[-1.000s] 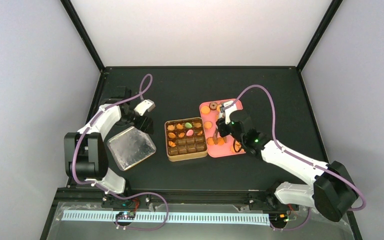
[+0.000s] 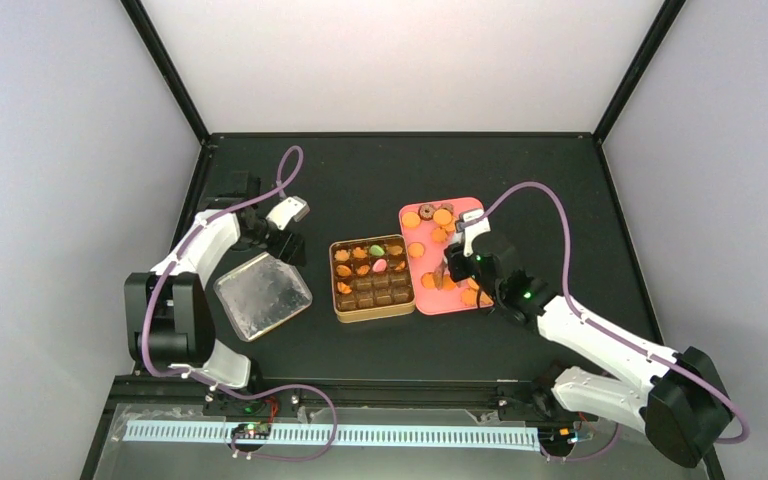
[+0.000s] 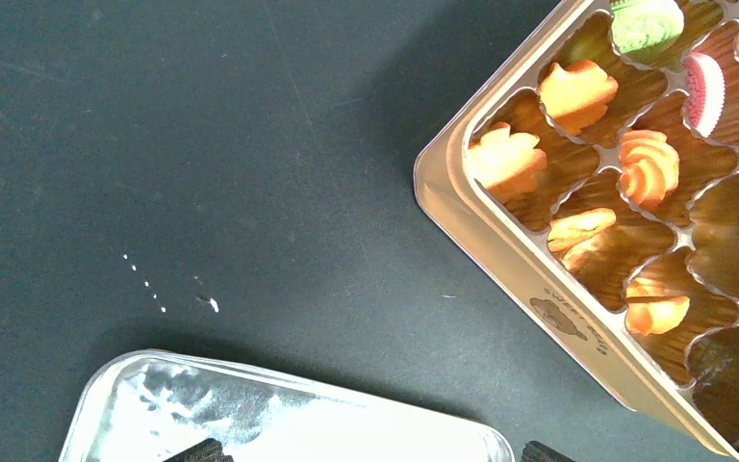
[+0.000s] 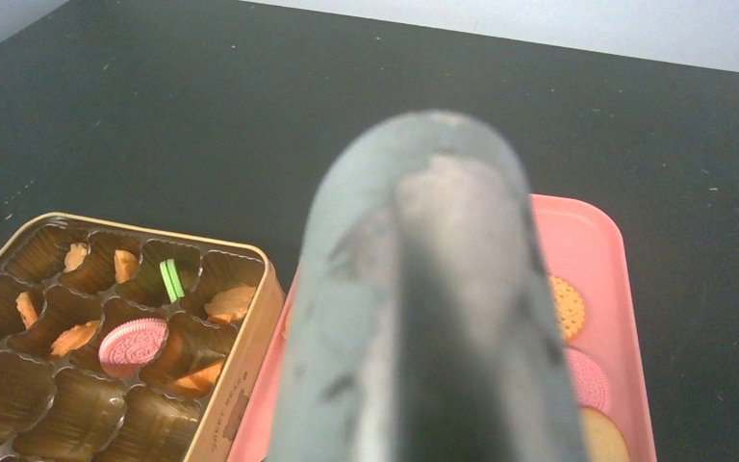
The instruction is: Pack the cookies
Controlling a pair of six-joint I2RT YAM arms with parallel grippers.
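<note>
A gold tin (image 2: 372,292) with a divided insert holds orange, green and pink cookies, several pockets empty. Beside it the pink tray (image 2: 410,290) carries round orange, pink and brown cookies (image 2: 426,212). My right gripper (image 2: 443,276) is low over this tray; its finger fills the middle of the right wrist view, so I cannot see what is between the fingers, though it looks shut. My left gripper (image 2: 286,256) hangs above the metal lid (image 2: 262,296); in the left wrist view its two fingertips sit apart at the bottom edge, open with nothing visible between.
The table (image 2: 520,170) is clear behind the tin and tray and in front of them. Walls stand at the back and both sides.
My right gripper has moved slightly to the right and toward the front over the pink tray. The left arm has stayed practically still.
</note>
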